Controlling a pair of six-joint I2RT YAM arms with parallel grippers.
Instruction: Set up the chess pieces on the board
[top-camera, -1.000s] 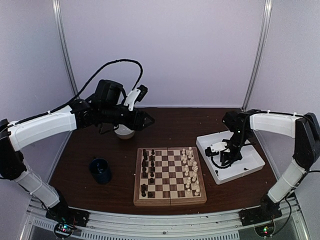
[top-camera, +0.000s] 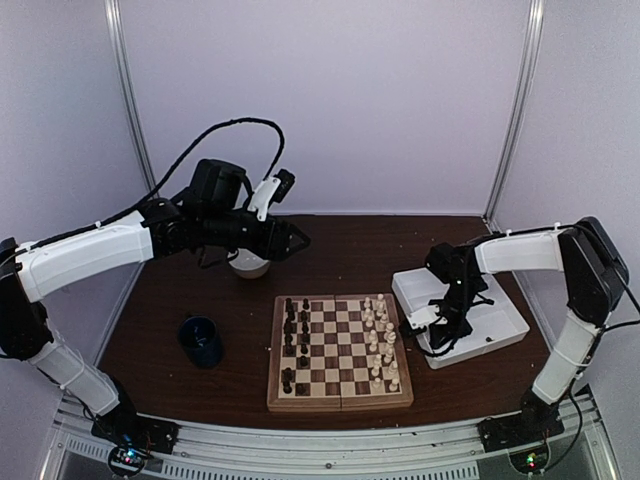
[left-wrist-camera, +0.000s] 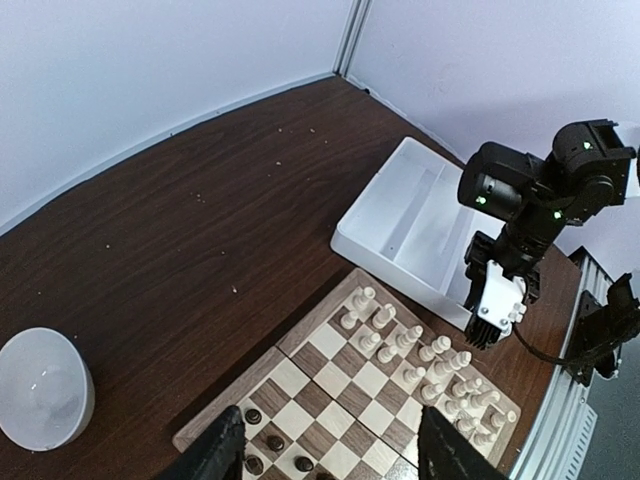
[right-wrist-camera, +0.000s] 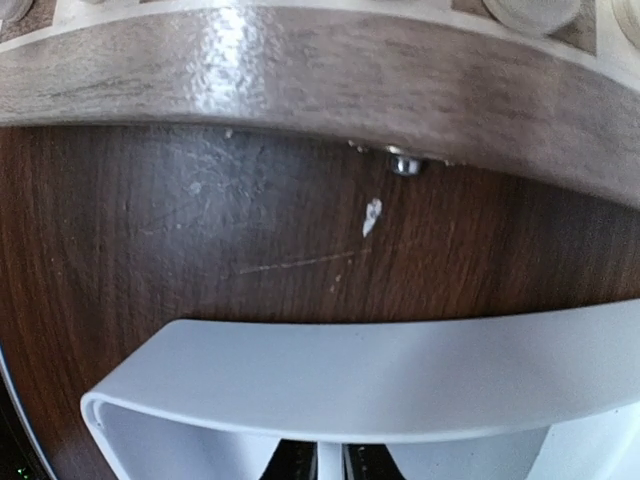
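Note:
The chessboard (top-camera: 340, 368) lies at the table's front middle, dark pieces (top-camera: 289, 340) along its left side and white pieces (top-camera: 385, 340) along its right. In the left wrist view, white pieces (left-wrist-camera: 442, 344) stand in uneven rows. My left gripper (top-camera: 300, 240) hangs above the board's far side, its fingers (left-wrist-camera: 215, 450) spread and empty. At the left wall of the white tray (top-camera: 475, 352) is my right gripper. Its fingertips are close together on a narrow pale thing, cut off by the right wrist view's lower edge; what it is cannot be made out.
A white bowl (left-wrist-camera: 45, 388) stands behind the board to the left, and a dark blue mug (top-camera: 201, 342) on the board's left. Only a narrow strip of table separates tray and board. The table behind the board is clear.
Over the last second my right arm has moved left from inside the tray to its left wall. The left arm, the board's pieces and the tray look unchanged.

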